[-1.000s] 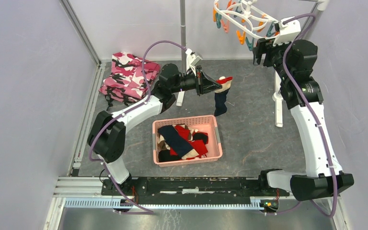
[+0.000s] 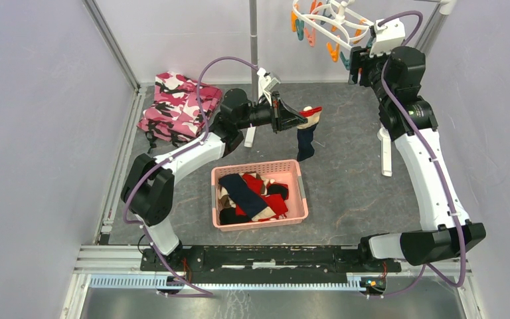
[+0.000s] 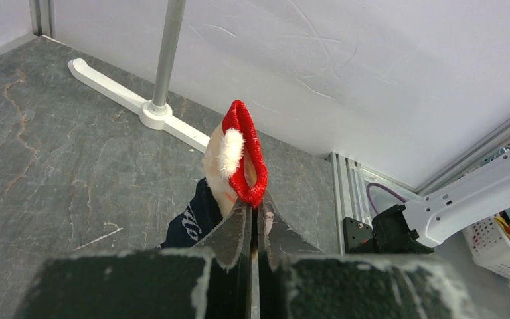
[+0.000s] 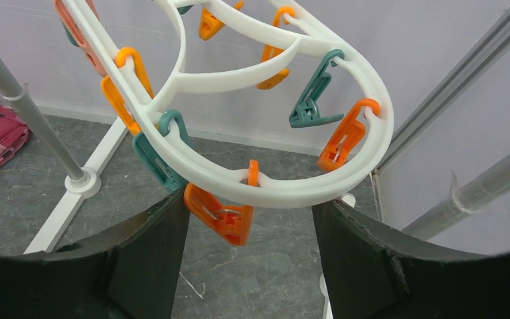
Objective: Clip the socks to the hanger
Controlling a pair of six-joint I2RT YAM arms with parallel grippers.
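In the top view my left gripper (image 2: 299, 120) is shut on a navy sock (image 2: 305, 142) with cream and red top, hanging mid-air above the floor; in the left wrist view the red cuff (image 3: 255, 166) rises above the fingertips. A white round hanger (image 4: 272, 196) with coloured clips hangs at the top right. My right gripper is part open at its rim, with an orange clip (image 4: 232, 222) between its fingers; whether they touch it I cannot tell.
A pink basket (image 2: 295, 198) of socks sits at the front centre. A pink camouflage cloth (image 2: 172, 106) lies at the back left. Metal poles (image 2: 253, 46) stand behind; the floor between is clear.
My right arm has moved left and slightly up toward the hanger's rim. The left gripper and its sock have stayed almost still.
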